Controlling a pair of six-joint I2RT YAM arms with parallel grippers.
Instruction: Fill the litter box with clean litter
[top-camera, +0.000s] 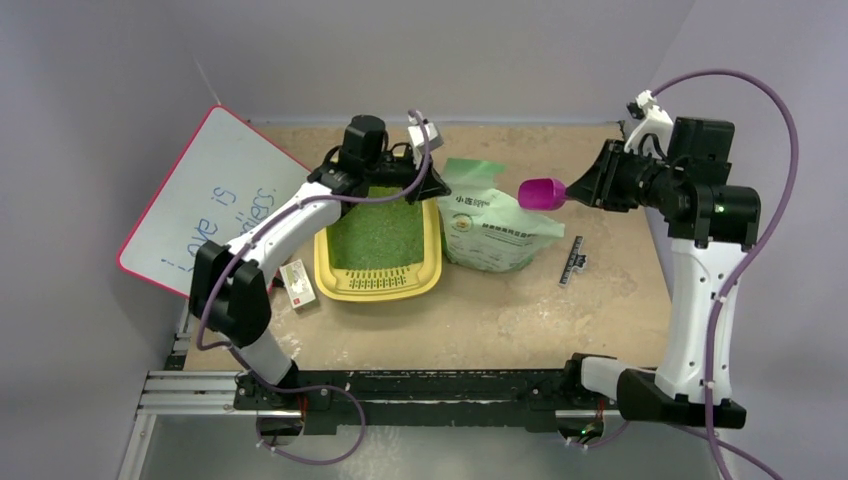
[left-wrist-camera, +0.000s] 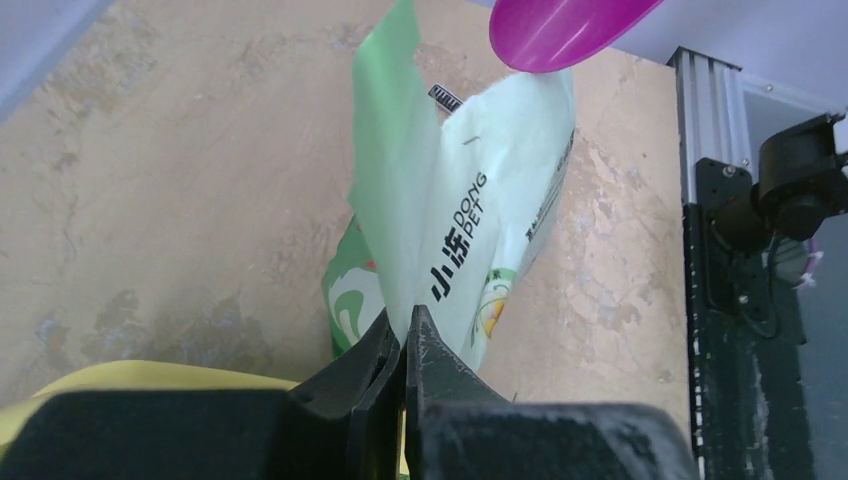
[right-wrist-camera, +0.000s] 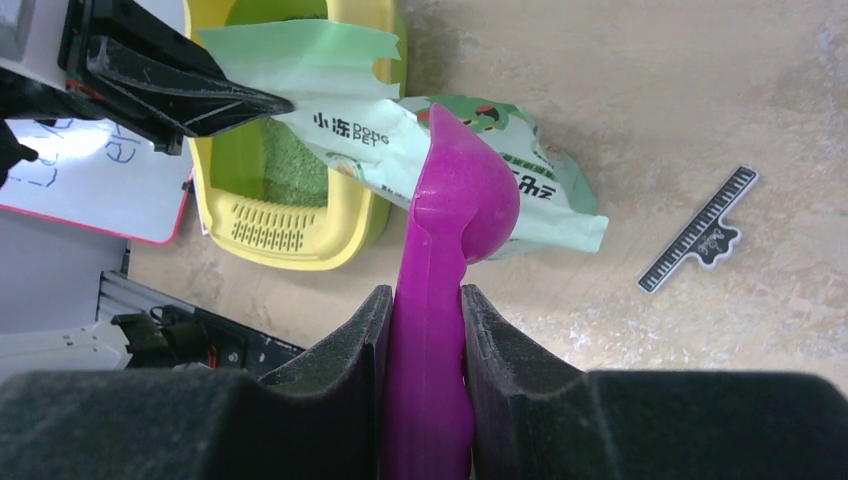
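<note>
The pale green and white litter bag (top-camera: 490, 228) stands upright on the table, right of the yellow litter box (top-camera: 432, 262). Green litter (top-camera: 377, 235) covers the floor of the box. At the bag's upper left edge, my left gripper is shut with the thin bag film pinched at its fingertips; the film is creased toward them in the right wrist view. My right gripper (top-camera: 585, 196) is shut on the handle of a magenta scoop (top-camera: 541, 194). The scoop's bowl hangs above the bag's right side; whether litter is in it cannot be seen.
A black clip (top-camera: 573, 262) lies on the table to the right of the bag. A whiteboard (top-camera: 215, 190) leans at the left, near a small white box (top-camera: 298, 284). Bare table lies in front of the bag and at the right.
</note>
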